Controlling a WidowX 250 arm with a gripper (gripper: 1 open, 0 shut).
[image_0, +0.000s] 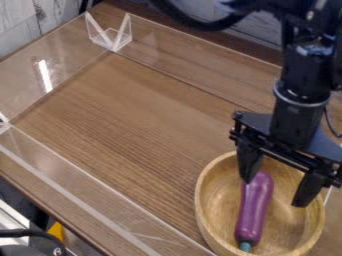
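Note:
My black gripper is low over a tan bowl at the bottom right, open, its fingers apart on either side above the bowl. Inside the bowl lies a long purple object with a teal tip, just below the left finger, partly near or under it. Whether the fingers touch it I cannot tell.
The wooden table is largely clear to the left and middle. A clear plastic item stands at the back left. Dark cables lie at the lower left edge.

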